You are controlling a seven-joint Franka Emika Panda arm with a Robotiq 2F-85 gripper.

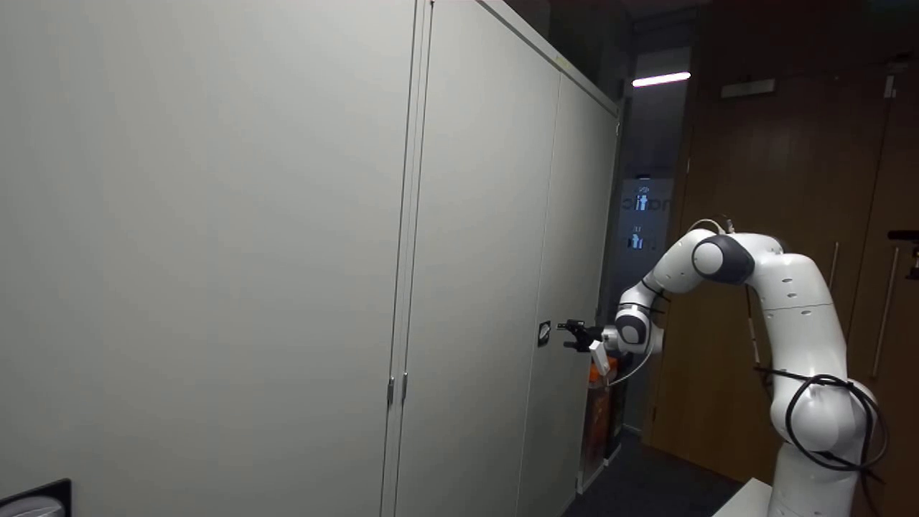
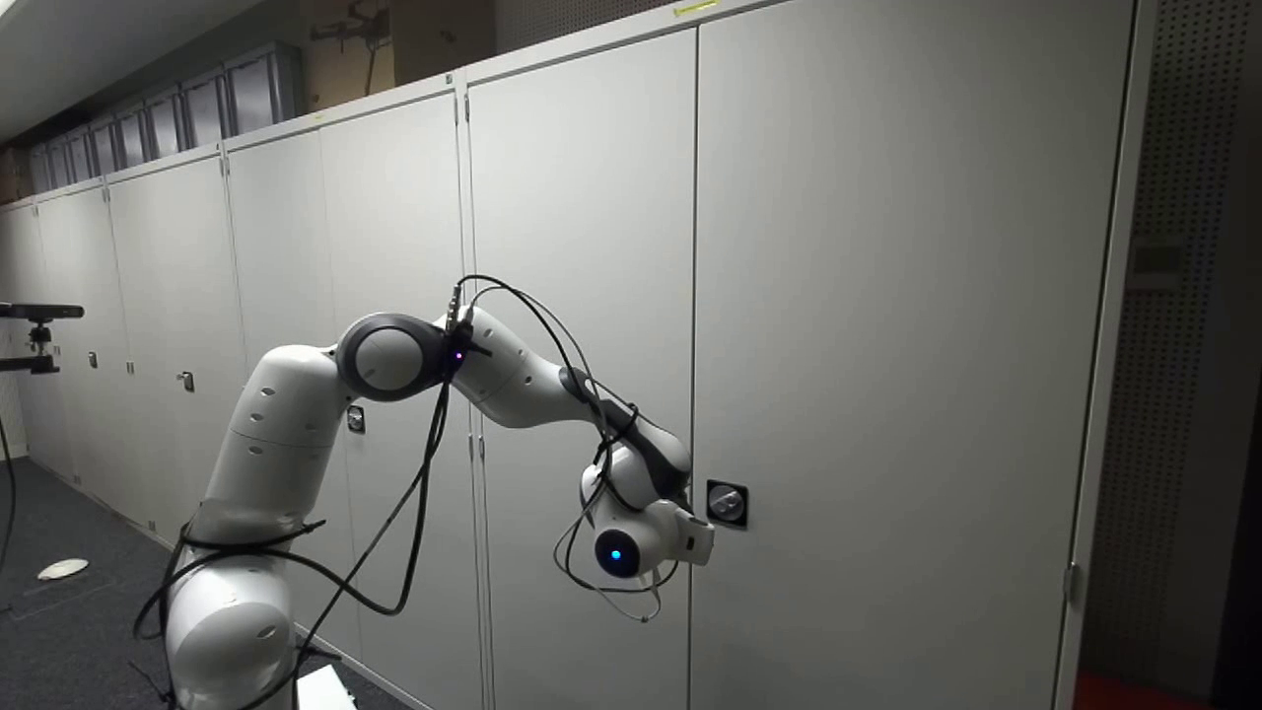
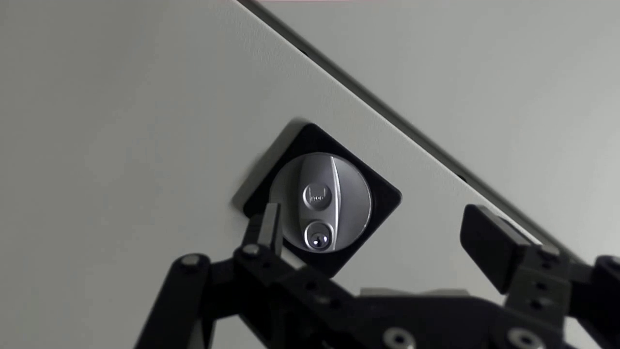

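A round silver turn-knob with a keyhole sits in a black square plate on a grey cabinet door. In the wrist view its raised grip runs nearly upright. My gripper stands open, with one fingertip overlapping the knob's lower left in the picture and the other well to its right. Seen from exterior view 1, the gripper is a short gap away from the knob, holding nothing. Exterior view 2 shows the knob clearly, but the arm's wrist hides the fingers there.
The cabinet door is closed, its seam running close beside the plate. More closed cabinets stand in a row to the left. Orange-topped items are beyond the cabinet's end. Cables loop loosely along the arm.
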